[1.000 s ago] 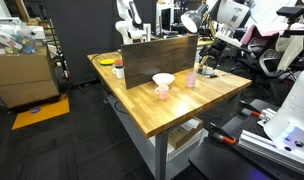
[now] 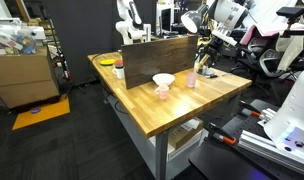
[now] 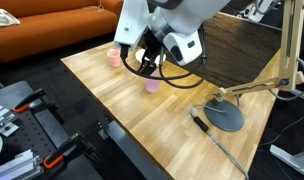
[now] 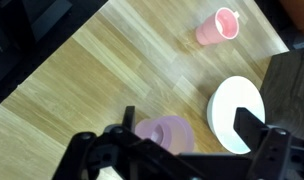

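In the wrist view a translucent pink cup (image 4: 170,132) stands on the wooden table, seen from above between the spread black fingers of my gripper. Those fingers are open and grip nothing. Exterior view 2 has the same cup (image 3: 152,84) upright on the table, just under the gripper (image 3: 148,66). A pink mug with a handle (image 4: 218,27) and a white bowl (image 4: 233,112) stand farther off, apart from the gripper. Part of the cup's near side is hidden by the gripper.
A dark wooden panel (image 2: 162,62) rises behind the bowl. On the other side lie a grey round lamp base (image 3: 224,116) and a thin grey cable with a black part (image 3: 218,143). The table's front portion (image 3: 157,140) is clear.
The gripper sits a little to the left of where it was. The cup, mug and bowl have not moved.
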